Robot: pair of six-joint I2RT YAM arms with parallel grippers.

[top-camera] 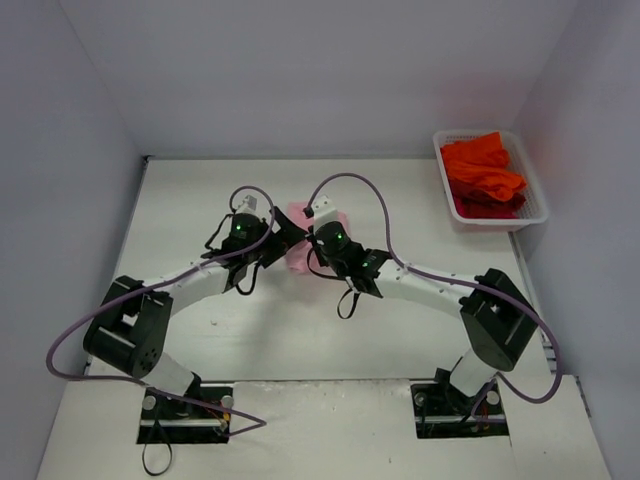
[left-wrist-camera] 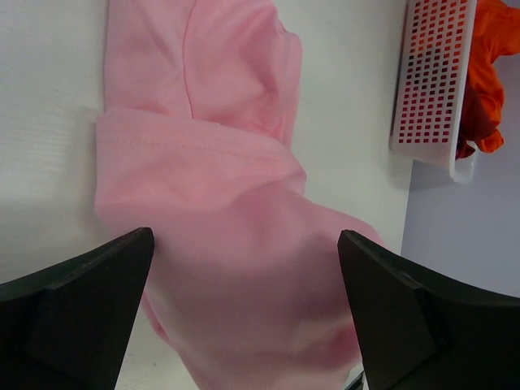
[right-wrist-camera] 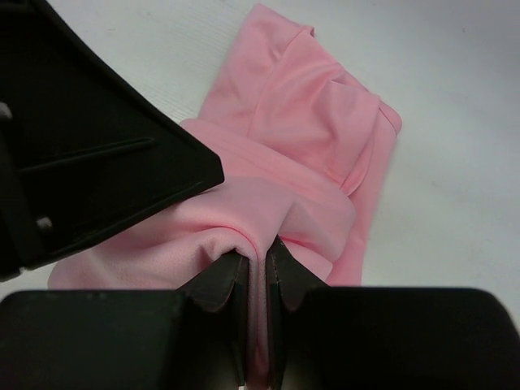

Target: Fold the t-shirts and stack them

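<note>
A pink t-shirt (top-camera: 299, 258) lies bunched and partly folded in the middle of the table, with both arms over it. In the right wrist view my right gripper is shut on a raised pinch of the pink cloth. My left gripper stands open, its fingers spread on either side of the raised pink fabric (left-wrist-camera: 236, 211). One dark left finger (right-wrist-camera: 162, 175) also reaches across the cloth in the right wrist view. A flatter part of the shirt (right-wrist-camera: 317, 114) rests on the table behind the lifted part.
A white basket (top-camera: 532, 190) at the back right holds orange and dark red cloth (top-camera: 484, 170). Bare table (top-camera: 280, 330) lies in front of the shirt, and more is free at the back left.
</note>
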